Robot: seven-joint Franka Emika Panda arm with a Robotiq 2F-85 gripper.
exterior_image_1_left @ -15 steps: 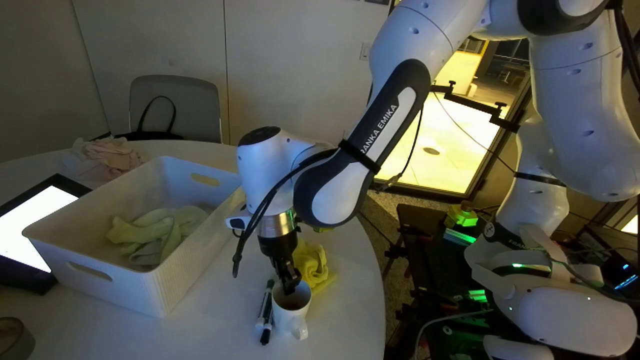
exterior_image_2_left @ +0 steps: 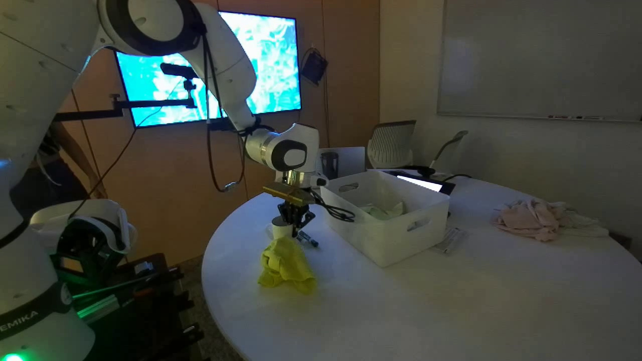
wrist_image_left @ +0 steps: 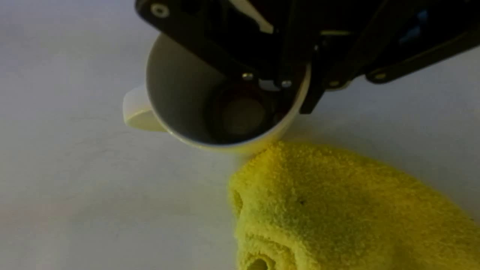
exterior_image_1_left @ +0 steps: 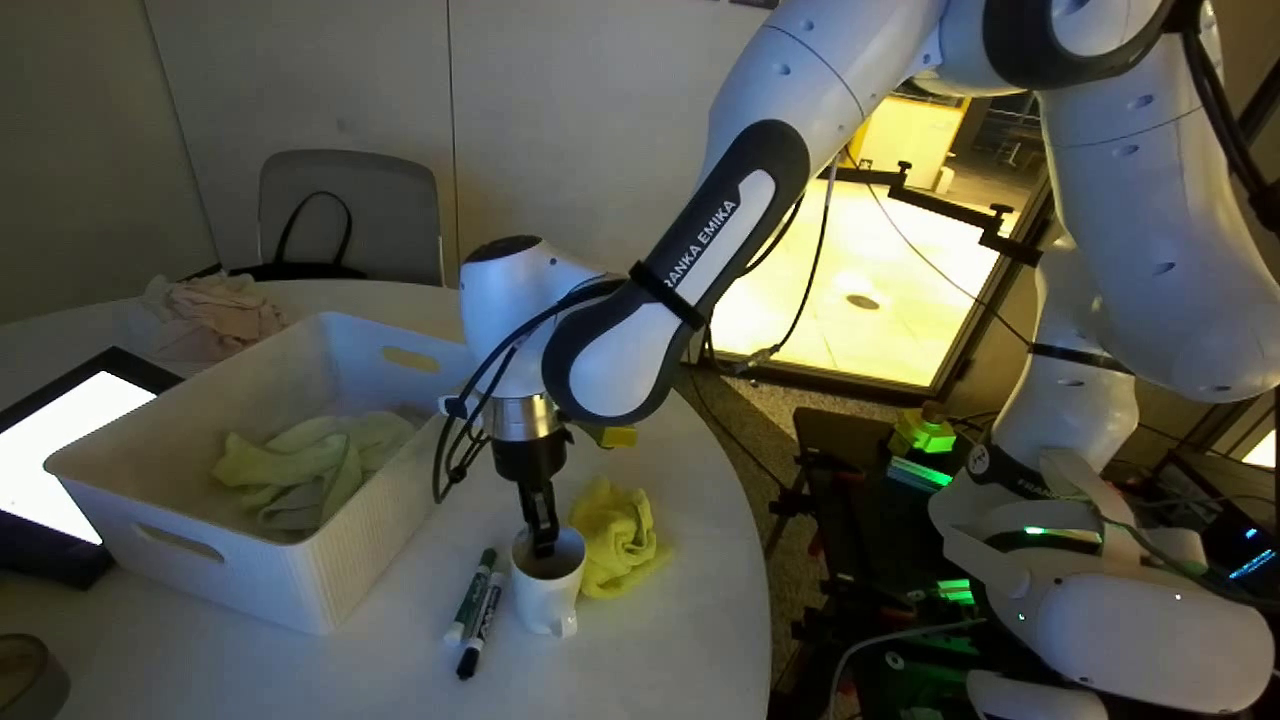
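A white mug (exterior_image_1_left: 549, 590) is upright at the table's near side, its handle facing the front in exterior view 1. My gripper (exterior_image_1_left: 542, 546) points down and is shut on the mug's wall. In the wrist view, one finger is inside the mug (wrist_image_left: 180, 90) and a dark fingertip (wrist_image_left: 308, 104) is outside its rim. Whether the base touches the table cannot be made out. A crumpled yellow cloth (wrist_image_left: 346, 202) lies right beside the mug. On the mug's other side lie two markers, one green (exterior_image_1_left: 471, 596) and one white with a black cap (exterior_image_1_left: 482, 624).
A large white bin (exterior_image_1_left: 252, 576) holding pale green cloth (exterior_image_1_left: 318, 462) stands close by. A pinkish cloth (exterior_image_2_left: 529, 219) and a lit screen (exterior_image_1_left: 72, 444) lie farther off. Open tabletop (exterior_image_2_left: 421, 313) spreads beyond the yellow cloth in exterior view 2.
In exterior view 1, the arm and mug have shifted left and slightly back toward the bin. The markers have slid left too and lie more apart. More of the yellow cloth now shows.
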